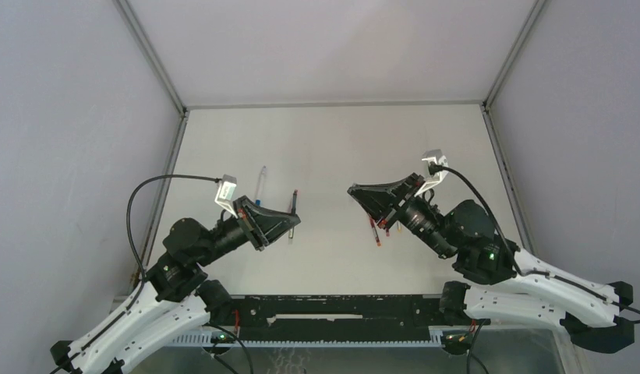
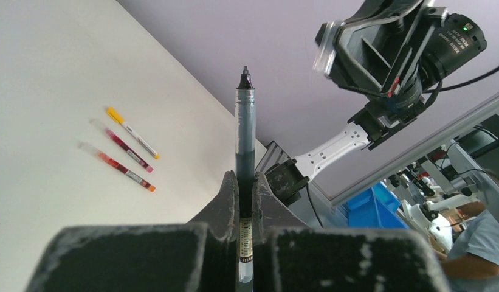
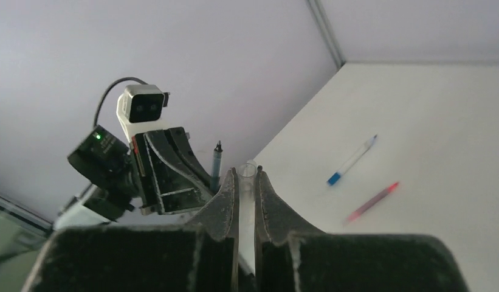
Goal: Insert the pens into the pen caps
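Note:
My left gripper (image 1: 289, 222) is shut on a dark pen (image 2: 245, 134), upright in the left wrist view with its tip bare. My right gripper holds a clear cap (image 3: 246, 194) between its fingers. A blue-capped pen (image 3: 350, 162) and a pink pen (image 3: 373, 200) lie on the board. A yellow-capped pen (image 2: 134, 135), a red-pink pen (image 2: 130, 150) and an orange-red pen (image 2: 125, 172) lie on the right side, seen in the left wrist view.
The white board (image 1: 324, 140) is clear at the back and middle. Walls rise at the sides and back. A dark rail (image 1: 379, 312) runs along the front edge.

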